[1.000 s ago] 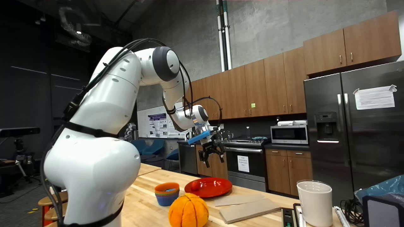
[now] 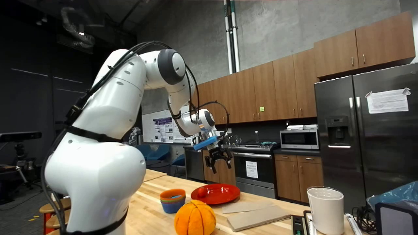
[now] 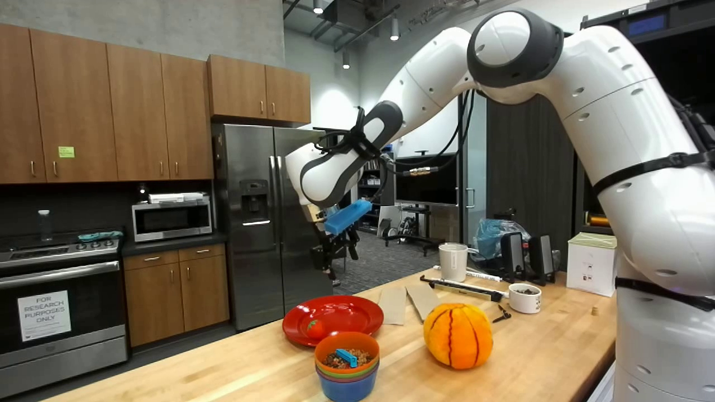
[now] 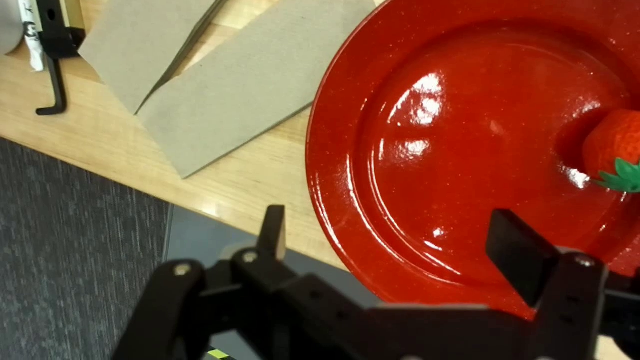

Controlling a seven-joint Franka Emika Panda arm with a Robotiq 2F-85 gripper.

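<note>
My gripper is open above the table's far edge, its two dark fingers wide apart and nothing between them. In exterior view 1 the gripper hangs well above the red plate. Under the right finger in the wrist view lies the plate, with a red strawberry resting on its right side. Exterior view 2 shows the strawberry on the plate's near left part. Nested bowls, orange on top and blue below, hold small brown bits and a blue item. An orange plush pumpkin sits nearby.
Flat cardboard pieces lie beside the plate. A white pitcher, a small white cup and dark tools occupy the other end. Bare wood stretches in front of the bowls and pumpkin.
</note>
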